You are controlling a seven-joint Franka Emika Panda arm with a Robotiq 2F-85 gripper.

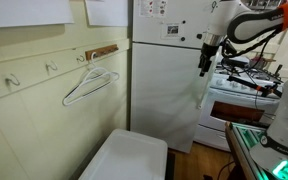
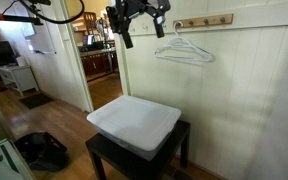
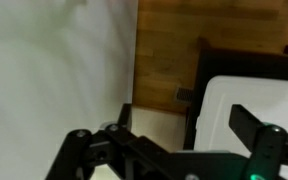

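A white plastic hanger hangs from a hook on a wooden rail on the pale wall; the hanger also shows in exterior view 2. Its overlapping lines make it hard to tell one hanger from two. My gripper is open and high in the air, pointing down, apart from the hanger. In exterior view 1 the gripper is in front of the white fridge. From the wrist, the gripper has widely parted fingers and nothing between them.
A large white-lidded bin rests on a black table below the rail. Several empty hooks line the wall. A stove is beside the fridge. Wooden floor shows beside the bin.
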